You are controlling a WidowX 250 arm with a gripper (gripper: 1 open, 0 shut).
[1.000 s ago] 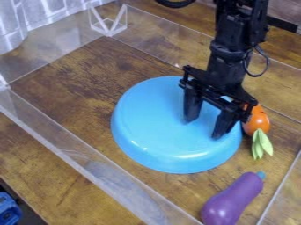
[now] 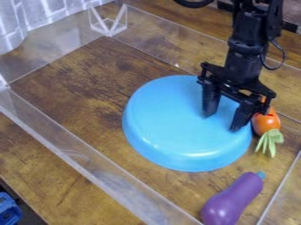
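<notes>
My black gripper (image 2: 235, 97) reaches down from the top right over a blue round plate or lid (image 2: 177, 127), its fingers at the plate's back right part. Whether it is open or shut, or holds the plate, is unclear. An orange toy carrot (image 2: 267, 125) with pale green leaves lies just right of the plate, partly behind the gripper. A purple toy eggplant (image 2: 231, 198) lies at the front right.
Clear plastic walls border the wooden surface (image 2: 70, 88). The left part of the surface is bare. A small blue object (image 2: 6, 209) shows at the lower left edge.
The gripper, the blue plate and the carrot have shifted right. The eggplant has moved little, if at all.
</notes>
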